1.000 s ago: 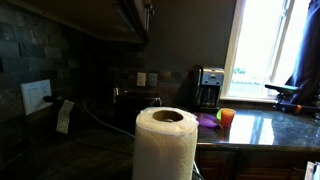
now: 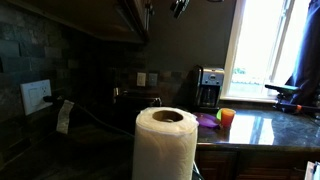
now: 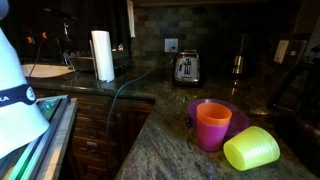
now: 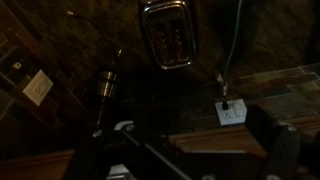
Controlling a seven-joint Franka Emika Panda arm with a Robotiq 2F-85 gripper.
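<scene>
My gripper is open in the wrist view, its dark fingers low in the picture and nothing seen between them. At the top edge of exterior view 1, part of the gripper (image 2: 180, 8) hangs high above the counter. On the counter in exterior view 2, an orange cup sits in a pink cup (image 3: 211, 130) by a purple bowl (image 3: 238, 121). Beside them a yellow-green cup (image 3: 251, 148) lies on its side. A silver toaster (image 3: 187, 67) stands against the back wall; the wrist view shows the toaster (image 4: 168, 35) from above, away from the fingers.
A paper towel roll (image 2: 165, 145) stands in the foreground of exterior view 1. The coffee maker (image 2: 208, 88) is near the window. A wall outlet (image 4: 231, 112) with a plugged cord shows in the wrist view. The counter (image 2: 265, 128) has cups and a bowl at the right.
The gripper has come into exterior view 1 at the top edge. The counter objects have not moved.
</scene>
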